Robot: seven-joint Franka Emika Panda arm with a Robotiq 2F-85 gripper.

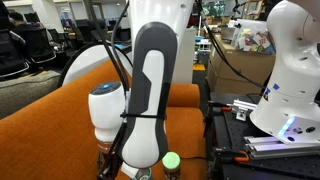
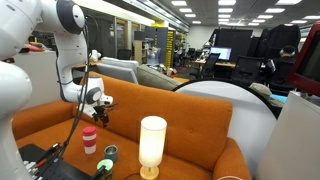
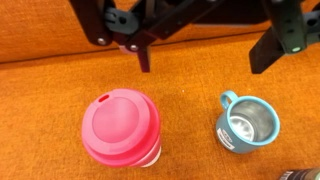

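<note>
My gripper is open, its two dark fingers spread at the top of the wrist view with nothing between them. Below and left of it in that view stands a cup with a pink lid (image 3: 120, 125). To the right is a teal mug (image 3: 248, 123), upright and empty, its handle toward the upper left. In exterior view 2 the gripper (image 2: 104, 112) hangs above and behind the pink cup (image 2: 89, 140), apart from it, with the mug (image 2: 111, 153) just right of the cup. The arm covers much of the gripper in exterior view 1.
All stand on an orange couch (image 2: 190, 120). A lit lamp (image 2: 152, 142) rises right of the mug. A green-topped object (image 1: 172, 162) is near the front edge, by the dark table (image 1: 265, 145). Open seat lies further right.
</note>
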